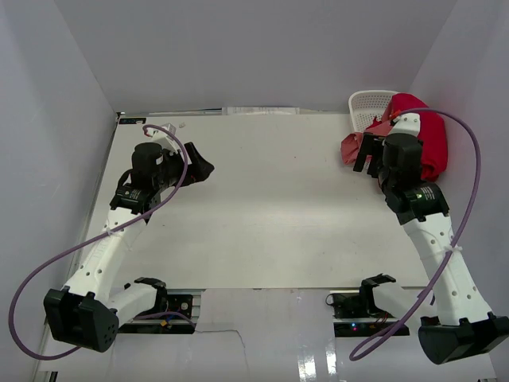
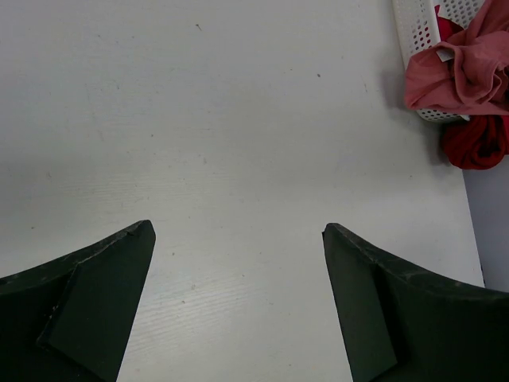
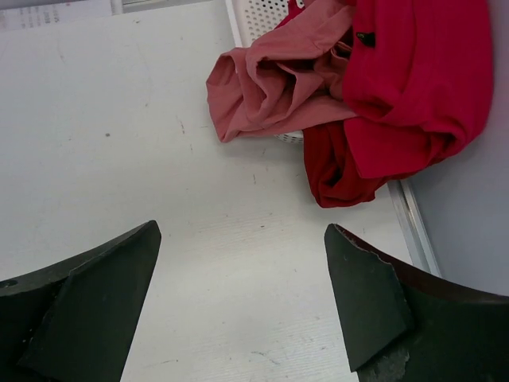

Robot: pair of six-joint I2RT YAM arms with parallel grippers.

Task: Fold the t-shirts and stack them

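Crumpled t-shirts spill over a white basket at the table's back right corner. In the right wrist view a dusty pink shirt point(image 3: 270, 79) drapes over the basket's front, a bright red shirt point(image 3: 421, 72) bulges on the right, and a dark red one point(image 3: 338, 171) hangs below them. How many shirts lie inside is hidden. My right gripper is open above the table on the near side of the pile, touching no cloth. Over the table's left part my left gripper also stands open, with only bare table between its fingers.
The white perforated basket point(image 1: 371, 102) stands against the right wall. Bare white table point(image 1: 254, 207) fills the middle. A printed sheet point(image 1: 258, 111) lies along the back edge. Purple cables point(image 1: 87, 241) loop along both arms.
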